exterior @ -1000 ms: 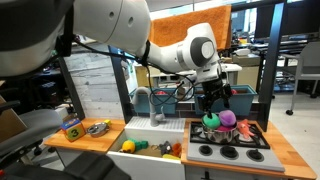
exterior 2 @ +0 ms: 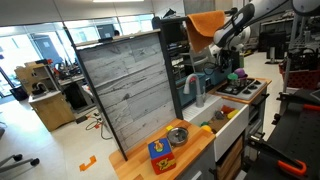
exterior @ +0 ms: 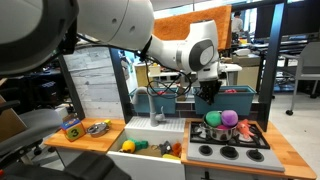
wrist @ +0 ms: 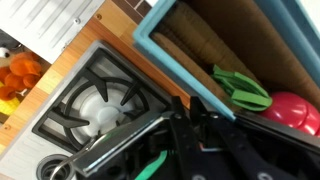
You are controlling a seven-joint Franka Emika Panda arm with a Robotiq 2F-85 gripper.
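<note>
Over the stove (exterior: 232, 153), my gripper (exterior: 209, 97) points down at the back left of a metal pot. In the wrist view, the pot's shiny rim (wrist: 110, 148) runs up to the dark fingers (wrist: 195, 122). The gripper seems shut on the pot at that edge, though the contact itself is mostly hidden. A green item (exterior: 213, 118) shows at the pot's opening and at the bottom of the wrist view. Beside it is a round purple item (exterior: 229, 118).
A blue bin (wrist: 165, 62) with green and red items stands close behind the stove. Left of the stove, the sink (exterior: 128, 146) holds several colourful toys. A metal bowl (exterior: 97, 128) and a yellow-red box (exterior: 73, 129) sit on the left counter.
The arm and gripper have risen slightly. The green item at the pot sits at about the same height as a second ago. The sink and left counter look unchanged.
</note>
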